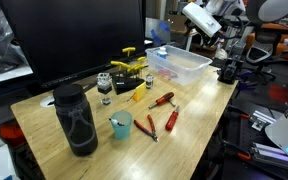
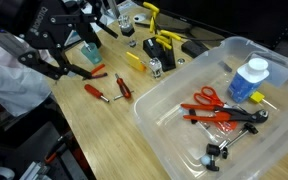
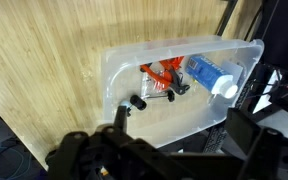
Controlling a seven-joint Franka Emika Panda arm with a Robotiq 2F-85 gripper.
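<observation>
In exterior view 1 my gripper [image 1: 193, 28] hangs in the air at the upper right, near the clear plastic bin [image 1: 189, 73]. Its fingers stand wide apart with nothing between them, as the wrist view also shows. Inside the bin [image 2: 174, 147] lie a white bottle with a blue label [image 2: 247, 78], red-handled scissors [image 2: 210, 98], red-and-black pliers [image 2: 234, 115] and a small yellow piece [image 2: 256, 97]. Small dark and grey parts [image 2: 213, 153] are near one end. From the wrist view I look down on the bottle [image 3: 209, 74] and red handles [image 3: 162, 76].
On the wooden table stand a black bottle [image 1: 76, 120] and a teal cup [image 1: 121, 125]. Red-handled screwdrivers [image 1: 172, 119], pliers [image 1: 145, 130], yellow T-handle hex keys [image 1: 129, 66] and small metal parts [image 1: 105, 88] lie about. The table's front right is clear.
</observation>
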